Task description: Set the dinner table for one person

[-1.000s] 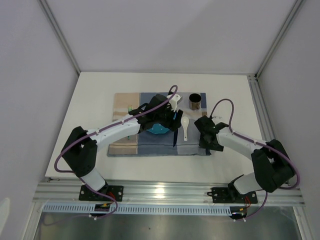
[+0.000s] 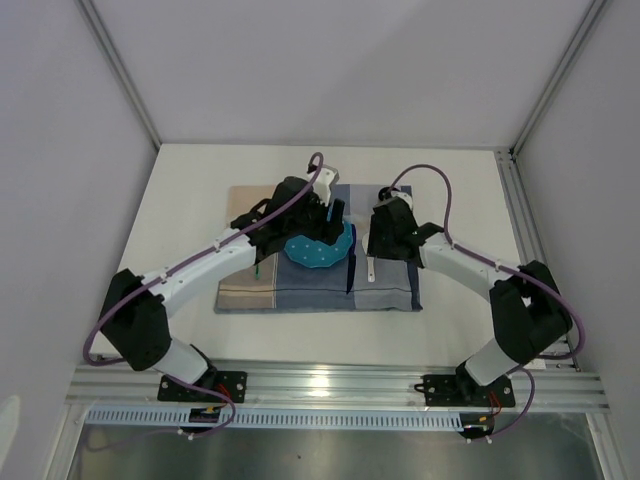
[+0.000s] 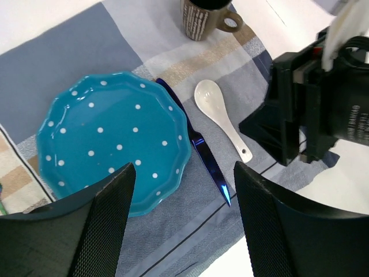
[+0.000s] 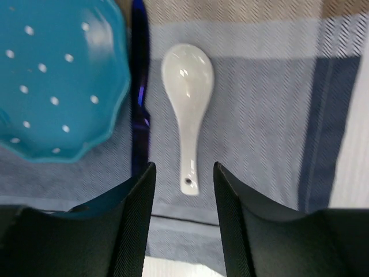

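Observation:
On the striped placemat [image 2: 245, 290] lie the blue dotted plate [image 3: 115, 138], a dark knife [image 3: 210, 167] to its right, and a white spoon [image 4: 187, 86] beside the knife. A green utensil [image 2: 258, 271] lies left of the plate. A brown mug [image 3: 199, 20] stands at the back right, mostly hidden in the top view. My left gripper [image 2: 330, 225] hangs over the plate, fingers apart and empty. My right gripper [image 2: 382, 240] is above the spoon, fingers apart with nothing between them.
Bare white table [image 2: 180, 200] surrounds the placemat. The two arms are close together over the mat, with the right gripper visible at the right of the left wrist view.
My left gripper has moved a little left. My right gripper has risen from the mat's right edge and moved left over the spoon, now covering much of the mug in the top view.

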